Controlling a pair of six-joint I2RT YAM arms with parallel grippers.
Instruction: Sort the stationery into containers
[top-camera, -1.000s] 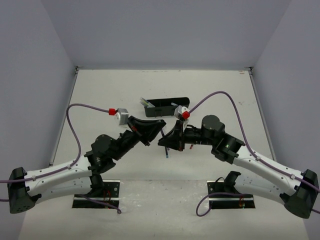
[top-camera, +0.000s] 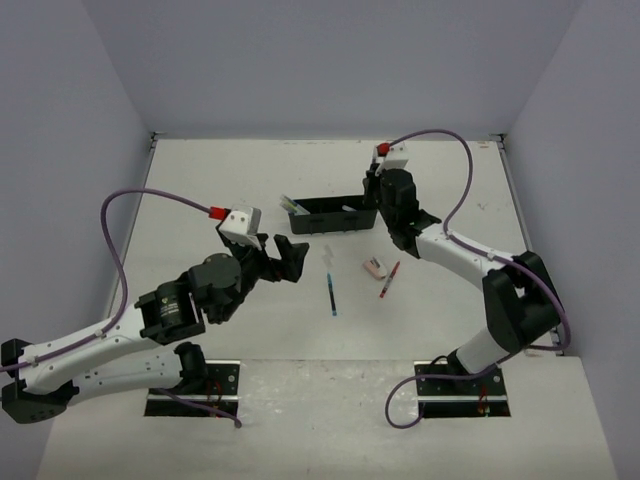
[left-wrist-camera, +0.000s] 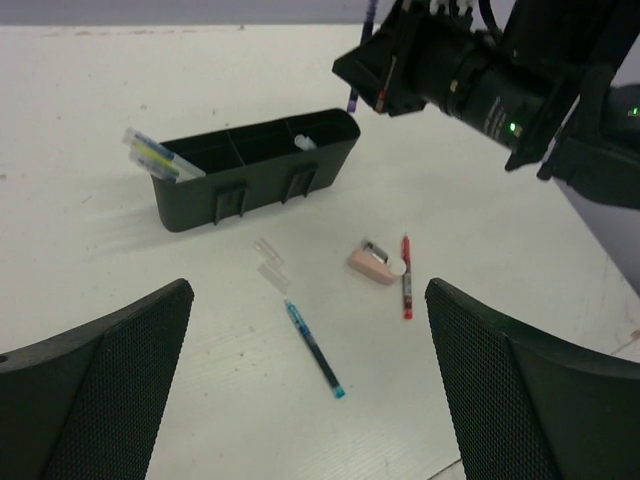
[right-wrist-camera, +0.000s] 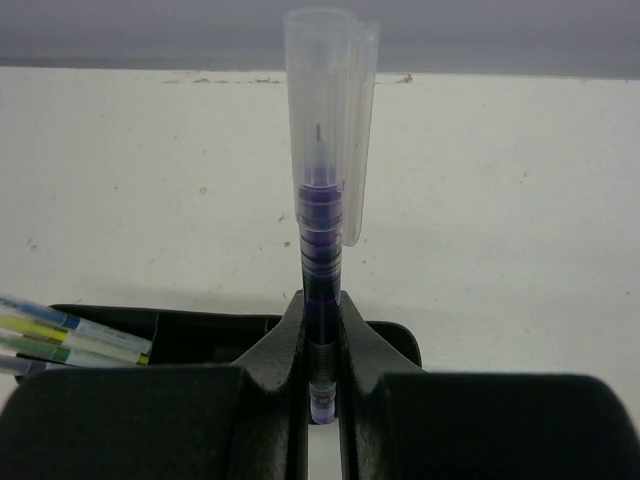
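Observation:
My right gripper is shut on a purple pen with a clear cap (right-wrist-camera: 321, 250), held upright at the right end of the black divided box (top-camera: 330, 223). Several capped pens (right-wrist-camera: 75, 335) lean out of that box's left compartment, and a small whitish item (left-wrist-camera: 305, 142) lies in its right part. Open and empty, my left gripper (top-camera: 283, 259) hangs in front of the box to the left. On the table lie a dark pen with blue ends (left-wrist-camera: 314, 348), a red pen (left-wrist-camera: 407, 278), a pink block (left-wrist-camera: 371, 266) and a small grey-and-white item (left-wrist-camera: 375, 250) beside it.
Faint clear pieces (left-wrist-camera: 270, 264), perhaps caps, lie between the box and the blue-ended pen. Grey walls (top-camera: 570, 130) bound the white table (top-camera: 220, 165) at the back and sides. Bare surface surrounds the box on its left and far sides.
My right gripper has gone from near my left gripper, at the middle, back and rightward to the box with the pen. My left gripper, shut-looking a second ago, has opened and drawn back slightly left.

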